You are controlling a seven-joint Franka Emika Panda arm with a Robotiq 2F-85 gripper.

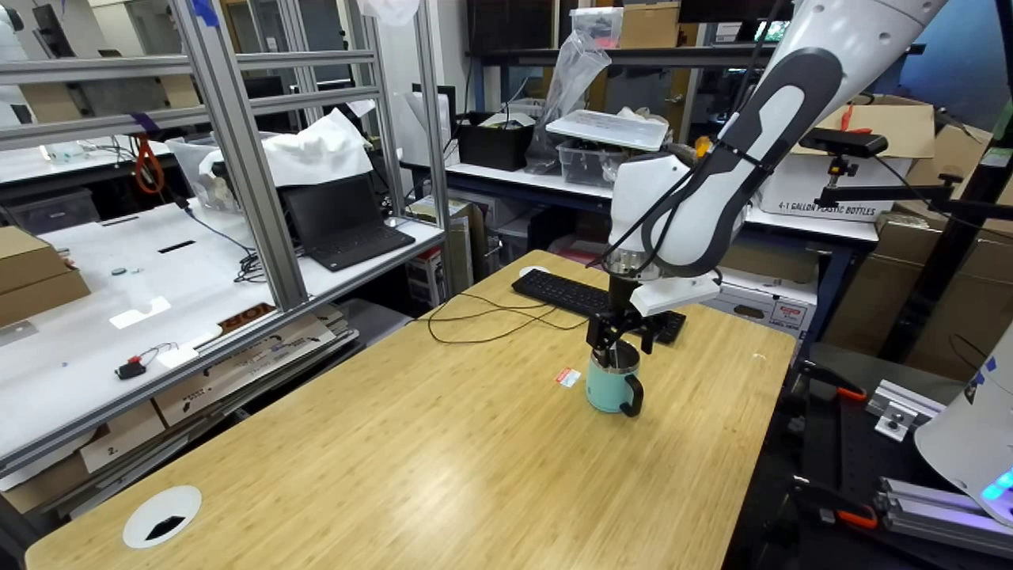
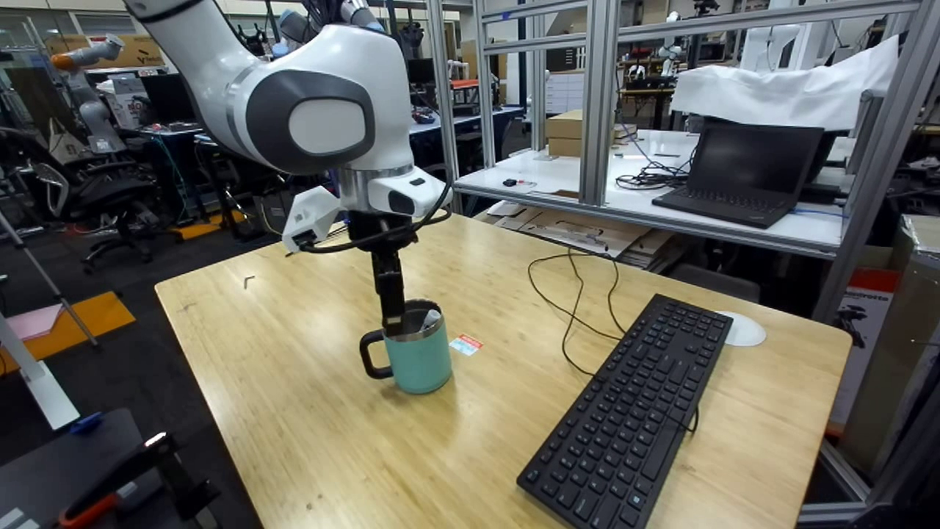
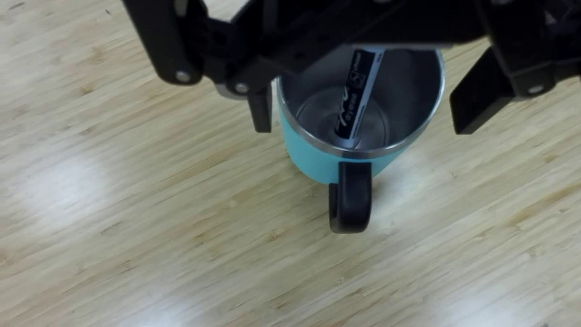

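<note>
A teal mug with a steel rim and a black handle stands upright on the wooden table. Inside it leans a marker with a black label, its upper end hidden behind my gripper in the wrist view. My gripper is open, its two fingertips spread to either side of the mug's mouth in that view. From the second exterior view, the gripper reaches down to the rim of the mug, and the marker's pale end shows above the opening. Nothing is visibly held.
A black keyboard lies behind the mug, with its cable looped on the table. A small red-and-white label lies flat beside the mug. The table's left part is clear.
</note>
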